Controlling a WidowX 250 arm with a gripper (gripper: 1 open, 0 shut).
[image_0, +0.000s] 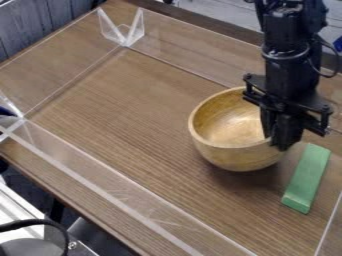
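Note:
A wooden bowl (225, 140) sits on the brown table, right of centre. My black gripper (277, 130) reaches down from the top right onto the bowl's right rim, its tips partly in the bowl's outline; whether the fingers are open or shut on the rim is unclear. A green block (306, 178) lies just right of and below the bowl.
The table (107, 120) is clear to the left and in front. Clear panels run along its edges, with a white bracket (123, 32) at the top left. A black cable (34, 228) curves at the bottom left.

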